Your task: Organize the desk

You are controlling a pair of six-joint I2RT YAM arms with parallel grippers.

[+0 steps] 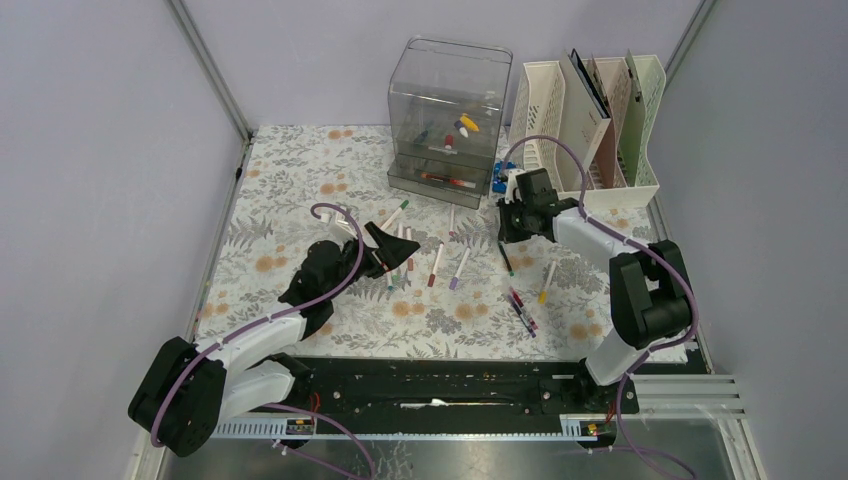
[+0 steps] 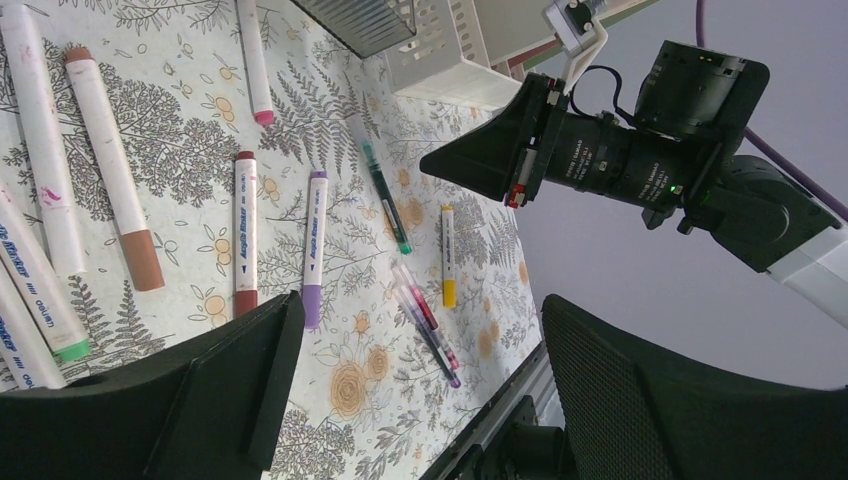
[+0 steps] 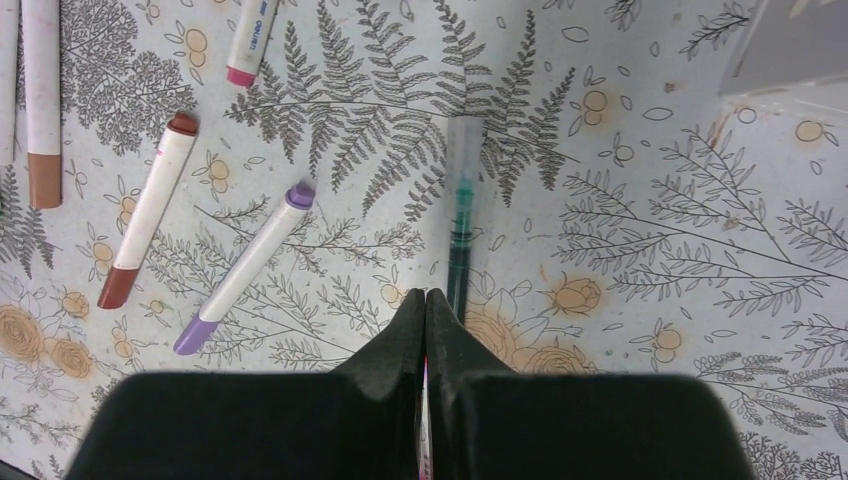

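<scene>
My left gripper stands open over markers left of centre, nothing between its fingers. My right gripper is shut above a dark green pen, which lies on the patterned mat. Loose white-barrelled markers lie around it: a red-brown one, a purple one, a pink-capped one and, lower right in the top view, a yellow one. Several pens lie together near the front. The right fingertips partly hide the green pen's lower part.
A clear smoky organizer holding some stationery stands at the back centre. A white file rack with folders stands at the back right. The mat's left part is clear.
</scene>
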